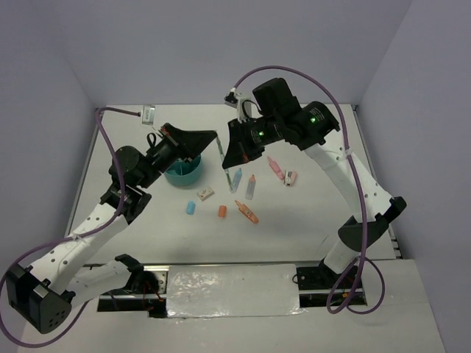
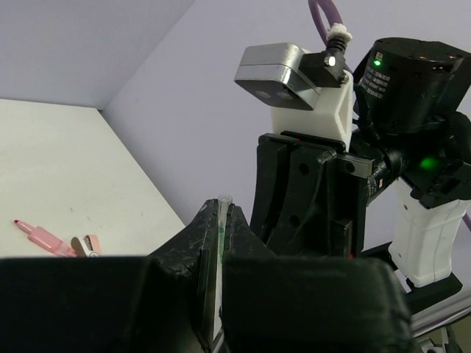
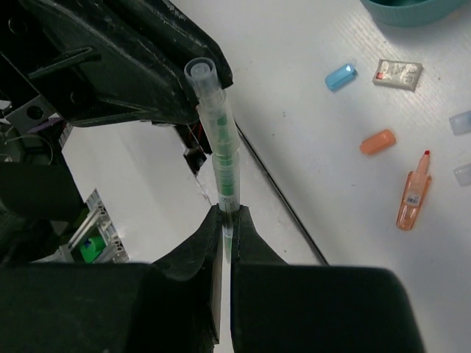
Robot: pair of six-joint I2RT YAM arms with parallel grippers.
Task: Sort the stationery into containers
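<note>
A clear green pen (image 3: 221, 147) hangs upright in the air between my grippers. My left gripper (image 1: 215, 134) is shut on its upper end, and my right gripper (image 1: 225, 163) is shut on it lower down. Below them on the white table lie a blue cap (image 3: 340, 77), an eraser (image 3: 397, 73), an orange cap (image 3: 377, 142) and an orange highlighter (image 3: 413, 193). A pink marker (image 2: 48, 239) lies to the right at the back, beside a small pink-and-white item (image 1: 290, 178).
The teal container (image 1: 184, 176) stands at the left back, partly under my left arm. Pale bottle-shaped markers (image 1: 250, 187) lie mid-table. The table's front and right parts are mostly clear. Walls border the back and sides.
</note>
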